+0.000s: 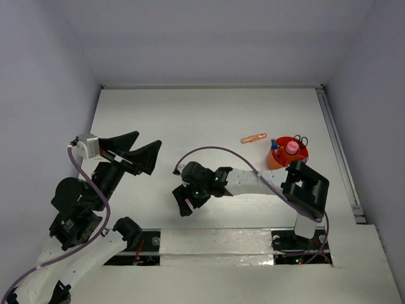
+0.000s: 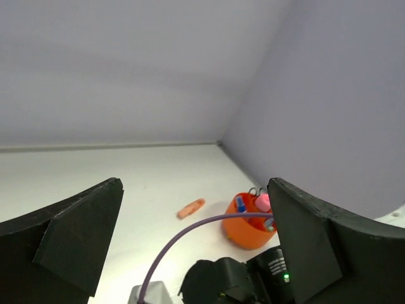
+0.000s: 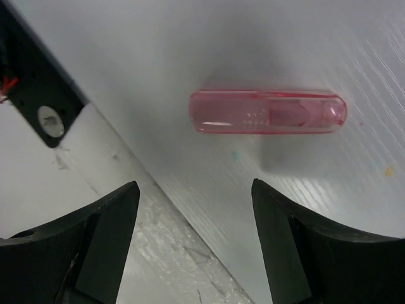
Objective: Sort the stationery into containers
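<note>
A translucent pink item [image 3: 234, 113], long and rounded at its ends, lies on the table in the right wrist view. My right gripper is open above the table, the pink item ahead of its fingertips and nothing between them. From the top, the right gripper [image 1: 186, 202] largely covers that item. At the left stands my left gripper [image 1: 154, 140], open and empty, high over the table. An orange container [image 1: 274, 160] at the right holds scissors [image 1: 301, 140], a pink round item [image 1: 292, 147] and a blue item [image 1: 274, 144]. An orange-brown piece [image 1: 254, 137] lies left of it.
Grey walls [image 1: 373, 107] enclose the white table [image 1: 171, 114] at the sides and back. The table's back half is mostly bare. A shiny strip [image 1: 216, 244] runs along the front edge. Purple cables [image 1: 221, 148] trail over both arms.
</note>
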